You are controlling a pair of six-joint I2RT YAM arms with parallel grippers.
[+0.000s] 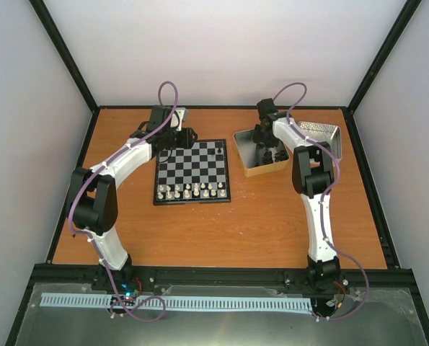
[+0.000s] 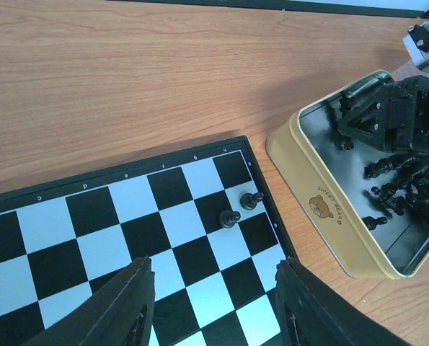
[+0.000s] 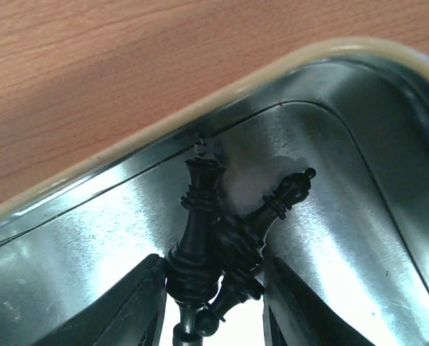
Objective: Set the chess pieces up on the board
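Note:
The chessboard (image 1: 191, 173) holds white pieces (image 1: 196, 189) along its near rows and two black pieces (image 2: 229, 218) near the far right corner. My left gripper hangs open above the board, nothing between its fingers. My right gripper is down inside the tan box (image 1: 247, 167), its fingers on either side of a black king (image 3: 196, 245) lying against another black piece (image 3: 286, 193); whether it grips them I cannot tell. More black pieces (image 2: 391, 198) lie loose in the box.
A silver container (image 1: 329, 133) sits right of the tan box, partly behind the right arm. The wooden table (image 1: 221, 234) is clear in front of the board.

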